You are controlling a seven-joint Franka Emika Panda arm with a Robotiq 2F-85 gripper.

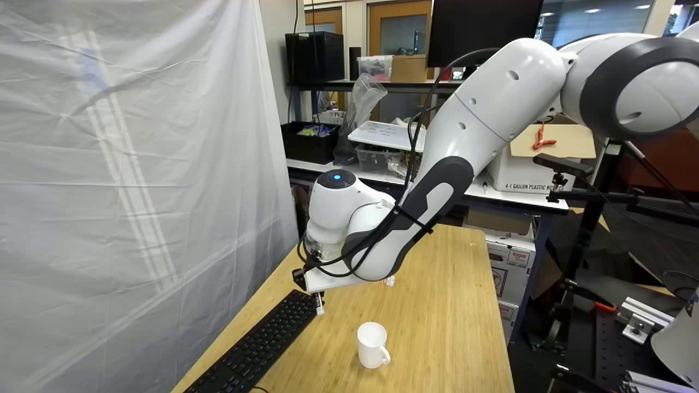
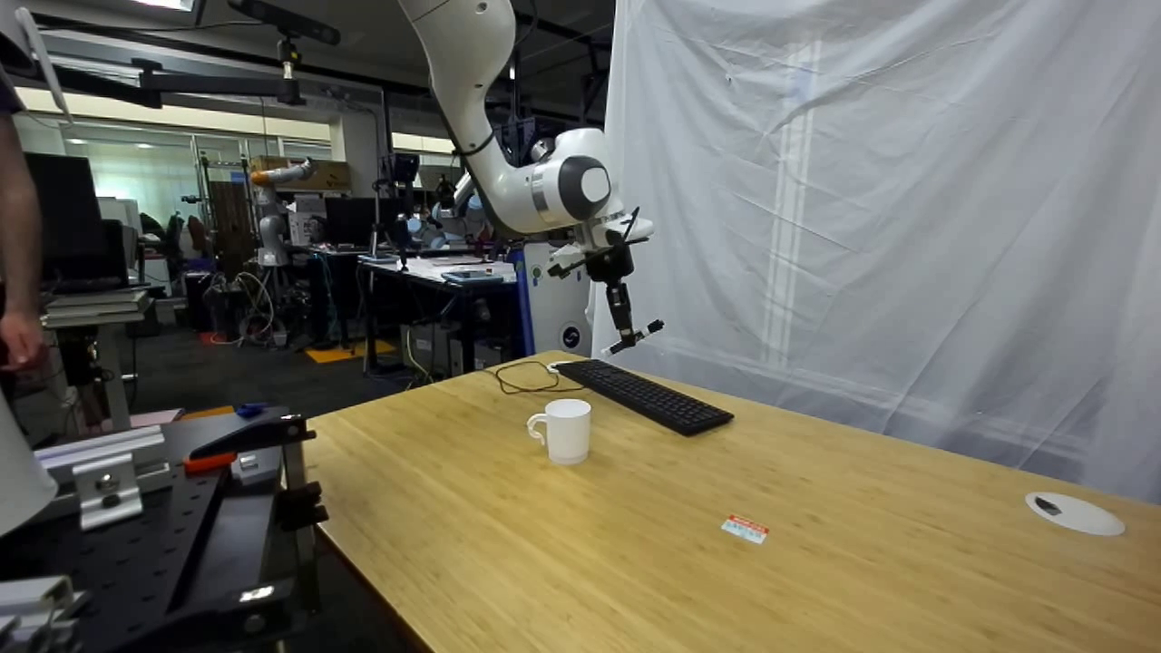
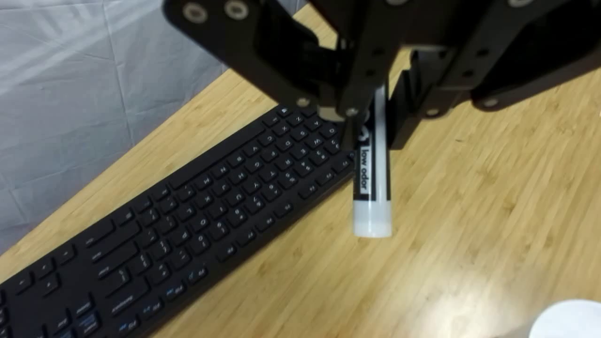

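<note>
A white-and-black marker labelled "low odor" [image 3: 372,186] is pinched in my gripper, which is shut on it; its white end sticks out past the fingers. In exterior view 2 the gripper [image 2: 625,322] hangs above the table over the black keyboard [image 2: 648,398], the marker [image 2: 653,327] lying across its tip. The white mug [image 1: 372,345] stands upright on the table, handle to the right in exterior view 1 and apart from the gripper. Only part of the mug [image 3: 569,320] shows at the lower right of the wrist view. Its inside is hidden there.
A small red-and-white label [image 2: 746,529] lies flat on the wooden table [image 2: 871,566]. A round white disc [image 2: 1075,513] is near the curtain side. The keyboard's cable [image 2: 522,381] loops behind the mug. A grey curtain [image 1: 131,196] borders one long side. Much of the tabletop is bare.
</note>
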